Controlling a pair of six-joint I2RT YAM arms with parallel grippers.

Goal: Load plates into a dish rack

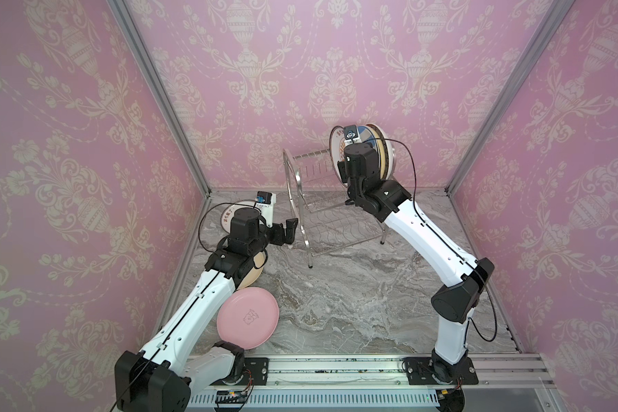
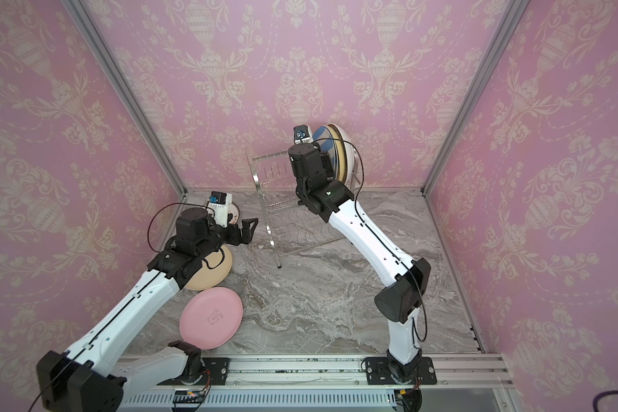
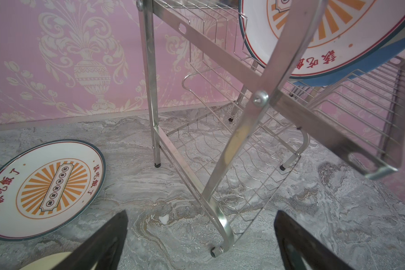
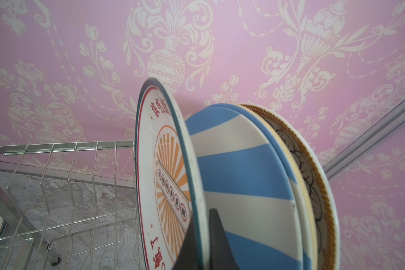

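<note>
My right gripper is shut on the teal-rimmed rim of a white sunburst plate [image 4: 150, 130], upright at the rack's upper right, beside blue-striped [image 4: 243, 166] and other plates. My left gripper is open and empty, left of the metal dish rack [image 3: 234, 148]. Another sunburst plate [image 3: 45, 189] lies flat at back left. A cream plate [image 2: 206, 273] and a pink plate [image 2: 209, 317] lie along the left side.
The rack's lower tier and upper left section are empty. The counter [image 1: 364, 302] is clear at front centre and right. Pink walls enclose the back and sides.
</note>
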